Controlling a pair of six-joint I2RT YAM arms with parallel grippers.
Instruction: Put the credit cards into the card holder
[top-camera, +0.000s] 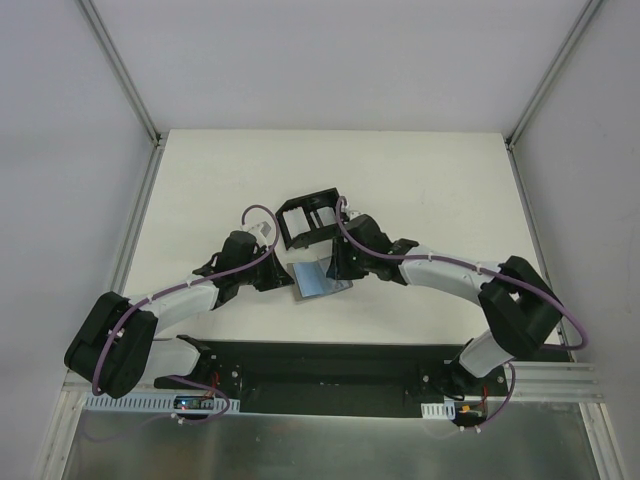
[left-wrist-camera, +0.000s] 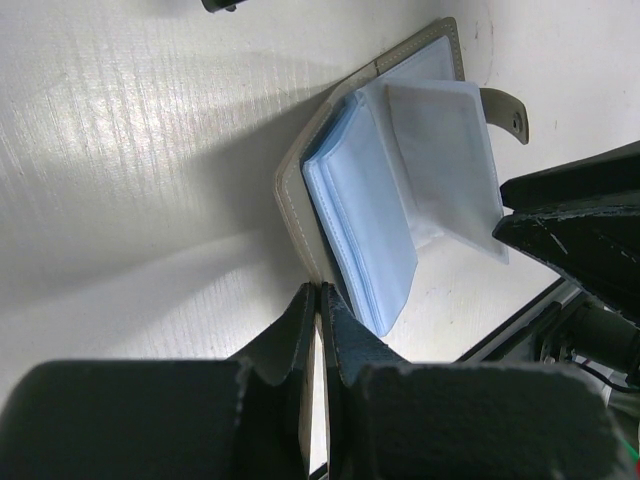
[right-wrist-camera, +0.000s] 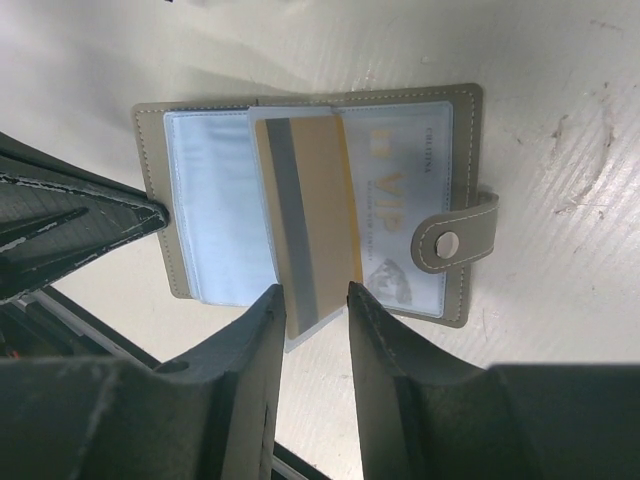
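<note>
The open card holder (top-camera: 308, 280) lies on the white table between my grippers, a blue sleeve (right-wrist-camera: 215, 208) on one side and a clasp strap (right-wrist-camera: 455, 233) on the other. A VIP card (right-wrist-camera: 395, 170) shows in a clear sleeve; a tan striped card (right-wrist-camera: 305, 215) lies in or behind the raised middle sleeve. My left gripper is shut on the holder's edge, or right against it. My right gripper (top-camera: 340, 268) hovers over the holder's right half; its fingertips look slightly parted in its wrist view, and what lies between them is unclear.
A black tray (top-camera: 311, 196) with compartments holding white cards sits just behind the holder. The table's front edge runs close in front. The table is clear at the back and right.
</note>
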